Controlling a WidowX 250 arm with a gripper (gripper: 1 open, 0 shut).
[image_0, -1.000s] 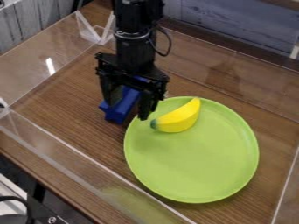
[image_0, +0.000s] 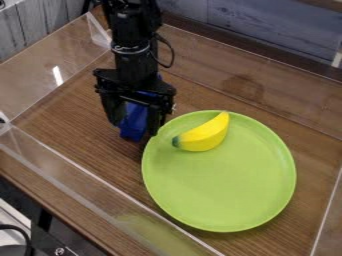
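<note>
My black gripper (image_0: 134, 100) is low over the wooden table, its fingers open around a blue object (image_0: 134, 124) that is partly hidden beneath it. To the right, a yellow toy banana (image_0: 203, 134) lies near the upper left of a round green plate (image_0: 227, 185).
Bare table (image_0: 64, 135) shows to the left and at the back right. The plate fills much of the front right. A grey slatted wall (image_0: 254, 45) stands along the back, and the table's front left edge has a dark cable beyond it.
My arm and gripper have shifted a little to the left, over the blue object. The banana and plate look unchanged.
</note>
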